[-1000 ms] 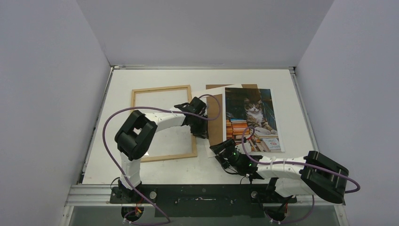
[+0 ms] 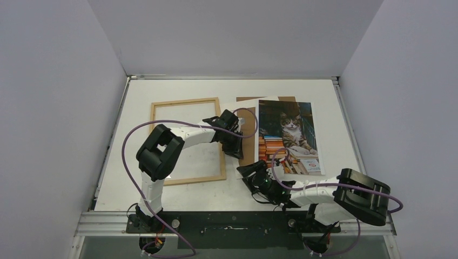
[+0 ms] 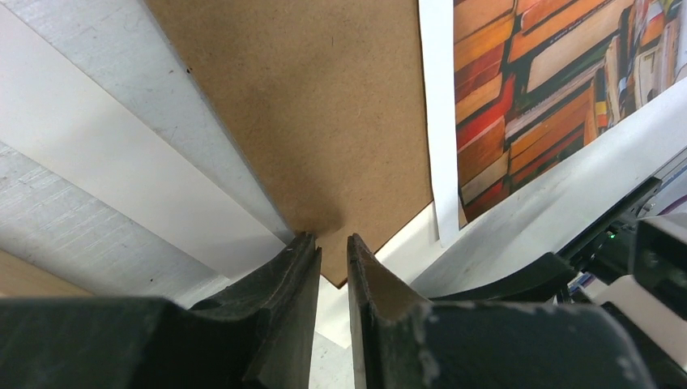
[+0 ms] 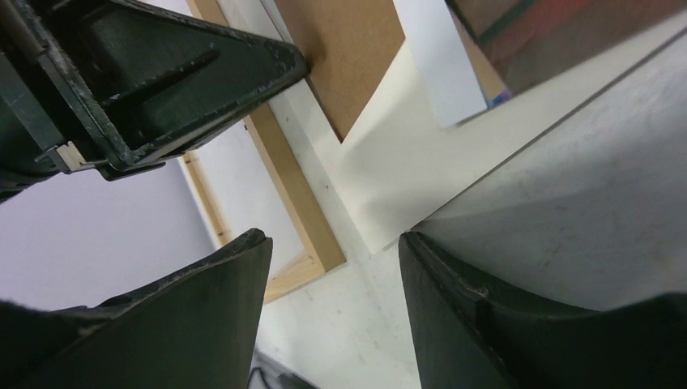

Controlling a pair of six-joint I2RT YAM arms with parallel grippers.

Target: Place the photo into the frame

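Note:
The cat photo (image 2: 289,135) lies on white paper and brown board (image 3: 308,105) at the right of the table. My left gripper is low over the board's lower left corner, fingertips close together; what is between them is unclear. My right gripper is open at the lower corner of the white sheet (image 4: 421,162), one fingertip at its edge. The wooden frame (image 2: 183,100) lies at the left with a clear panel inside, partly under the left arm.
Walls bound the white table (image 2: 129,162) on the sides and back. Both arms are close together in the middle. Bare table shows along the back and far right.
My right gripper and arm have moved slightly left over the last second. My left gripper has shifted slightly, and its arm's elbow has moved a little right. The photo looks unmoved.

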